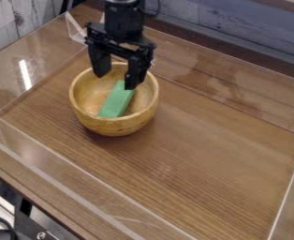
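Note:
A yellow-orange bowl (146, 115) sits left of centre on the wooden table, with a green block (118, 100) lying inside it. My black gripper (120, 67) hangs over the back part of the bowl, its fingers spread open either side, above and behind the green block. Nothing shows between the fingers.
The wooden table (199, 178) is bare to the right and at the front. Something clear or white at the back left is partly hidden by the arm. Dark cable shows at the bottom left corner, off the table.

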